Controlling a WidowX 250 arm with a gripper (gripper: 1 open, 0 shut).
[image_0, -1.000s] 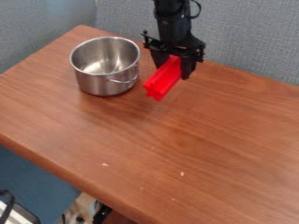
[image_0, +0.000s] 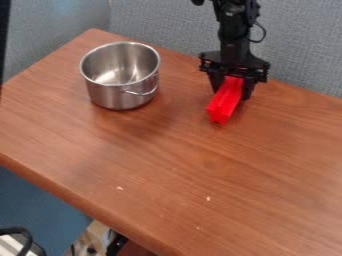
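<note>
My black gripper (image_0: 235, 78) is at the back of the wooden table, right of centre, shut on a red block (image_0: 225, 101). The block is long and slanted, its lower end toward the camera; whether it touches the tabletop I cannot tell. A steel pot (image_0: 120, 94) with a wire handle stands on the table to the left of the gripper, apart from the block.
The wooden tabletop (image_0: 174, 190) is clear in front and to the right. A grey padded wall (image_0: 301, 40) runs behind it. Cables and small items lie off the table's front left corner.
My gripper has moved right and down with the red block in it, away from the pot.
</note>
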